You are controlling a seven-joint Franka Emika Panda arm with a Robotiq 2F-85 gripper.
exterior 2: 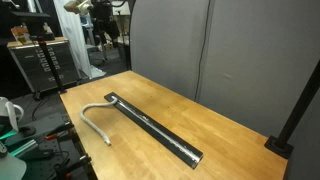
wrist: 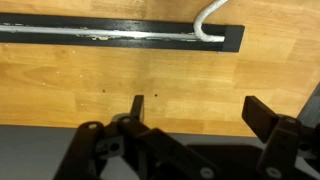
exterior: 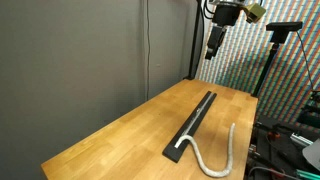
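My gripper stands open in the wrist view, its two black fingers wide apart with only bare tabletop showing between them. In exterior view 1 the gripper (exterior: pixel 212 52) hangs well above the table's far part. A long black strip (exterior: pixel 190 126) with a narrow light channel lies flat on the wood; exterior view 2 shows the same strip (exterior 2: pixel 160 134) running diagonally. A pale flexible hose (exterior 2: pixel 90 122) curves over the table, one end resting on the strip's end. Up close, that hose end (wrist: pixel 205 30) meets the channel. Whether it sits inside the channel, I cannot tell.
The wooden table (exterior 2: pixel 220 120) is otherwise bare, with wide free room on either side of the strip. A grey wall panel (exterior: pixel 80 70) stands behind it. A black post (exterior 2: pixel 290 120) rises at one table corner.
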